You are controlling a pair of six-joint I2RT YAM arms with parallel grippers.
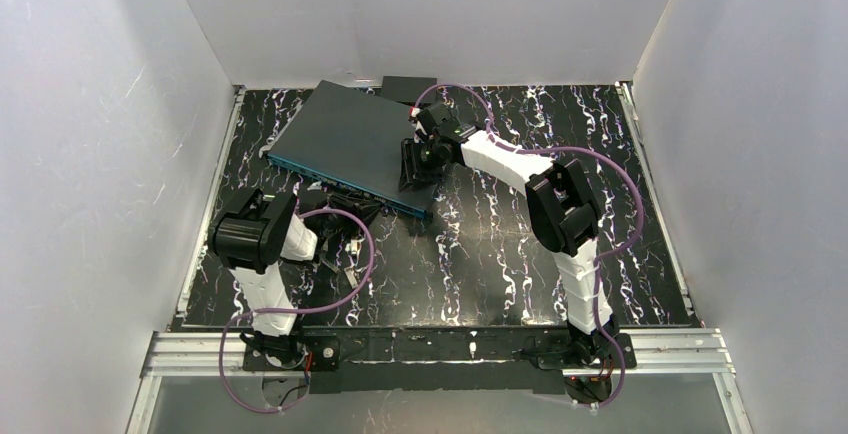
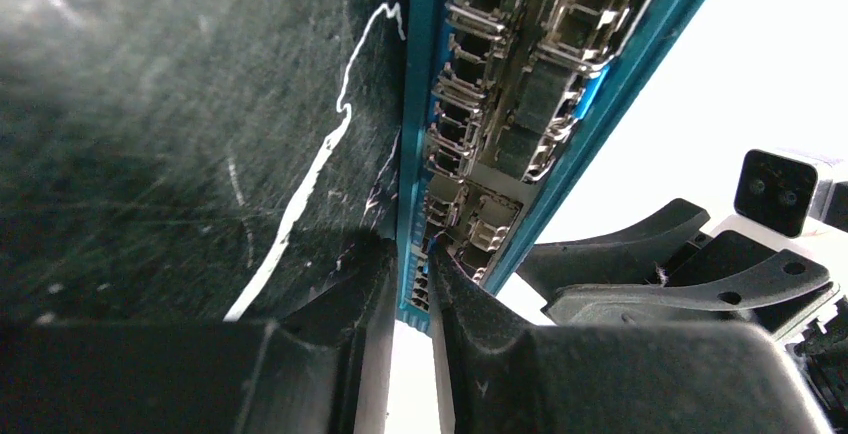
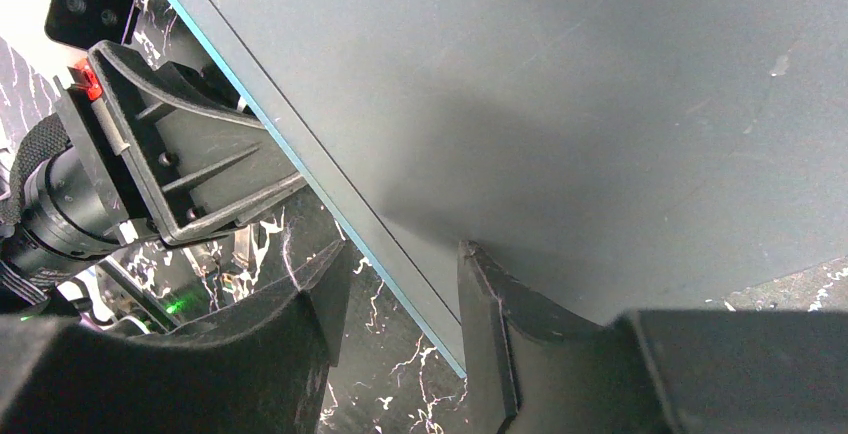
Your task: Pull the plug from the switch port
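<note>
The dark flat switch (image 1: 350, 139) lies at an angle, its blue-edged front face toward me. In the left wrist view that face shows rows of metal-framed ports (image 2: 470, 104). My left gripper is at the far end of the port rows, its fingertips close together with a narrow gap. Some small grey detail shows by the tips, but I cannot make out a plug or whether anything is held. My right gripper straddles the switch's front edge near its right corner, one finger beyond the edge, the other over the top panel.
A small dark box (image 1: 408, 88) sits behind the switch. Small loose pieces (image 1: 350, 277) lie on the marble table near the left arm. Purple cables loop along both arms. Table right of the switch (image 1: 480, 264) is clear.
</note>
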